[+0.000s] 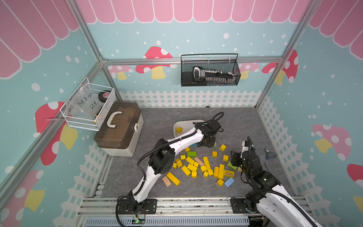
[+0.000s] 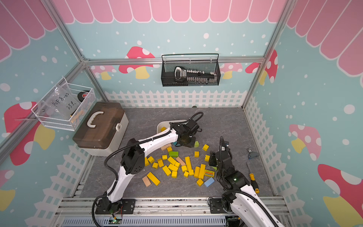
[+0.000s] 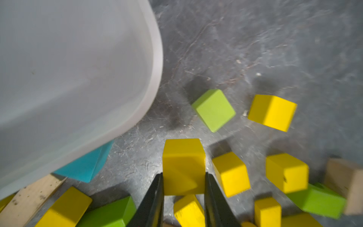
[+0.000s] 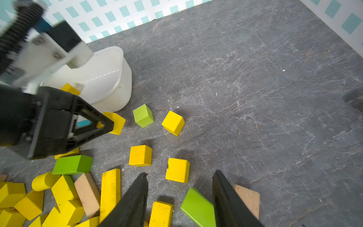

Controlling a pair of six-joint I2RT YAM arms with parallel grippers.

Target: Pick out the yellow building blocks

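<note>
My left gripper is shut on a yellow block (image 3: pixel 183 162), held beside the rim of the white bin (image 3: pixel 151 75); the top views show it over the middle of the table. A yellow block (image 1: pixel 179 129) lies in the bin. Many yellow blocks (image 1: pixel 206 163) lie scattered in front, with yellow cubes (image 4: pixel 173 123) near a light green cube (image 3: pixel 213 110). My right gripper hangs open above blocks at the right, with nothing between its fingers.
Green, blue (image 1: pixel 229 182) and plain wood blocks (image 1: pixel 166 181) are mixed among them. A brown-lidded box (image 1: pixel 119 121) stands at the left. Tools (image 2: pixel 253 181) lie at the right edge. The back right of the table is clear.
</note>
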